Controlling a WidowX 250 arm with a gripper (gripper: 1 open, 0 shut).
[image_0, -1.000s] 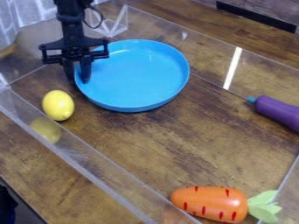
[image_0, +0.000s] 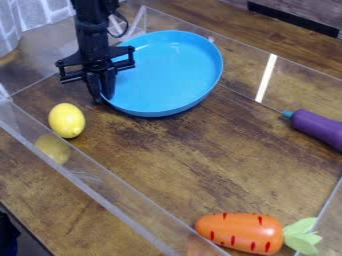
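Note:
My black gripper (image_0: 96, 75) reaches down from the top left to the left rim of a large blue plate (image_0: 174, 72), its tips low at that edge. A yellow lemon (image_0: 67, 120) lies just below, toward the front left.
A purple eggplant (image_0: 318, 130) lies at the right, and a toy carrot (image_0: 247, 232) at the bottom right. Clear walls (image_0: 120, 195) edge the wooden surface (image_0: 187, 160), whose middle is bare.
My gripper closed at the left rim of the blue plate but didn't catch it. The gripper has shifted slightly right and down in the picture. The blue plate's outline has changed a little around it, its upper edge rising slightly.

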